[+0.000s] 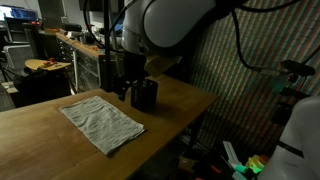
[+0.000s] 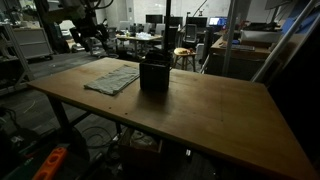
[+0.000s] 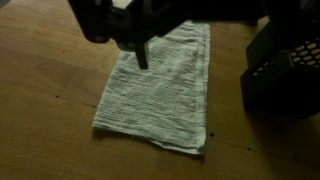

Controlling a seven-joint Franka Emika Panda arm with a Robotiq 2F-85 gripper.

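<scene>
A pale grey cloth lies spread flat on the wooden table, lightly creased; the wrist view shows much of this cloth below the gripper. Beside it stands a black basket with perforated sides, and part of this basket shows at the right of the wrist view. My gripper hangs in the air above the table, open and apart from the cloth. One dark fingertip shows against the cloth; the arm's dark body hides the cloth's top part in that view.
Bare wooden tabletop stretches widely to the basket's right in exterior view 2. A thin dark post rises behind the basket. Desks, stools and monitors fill the background, away from the table.
</scene>
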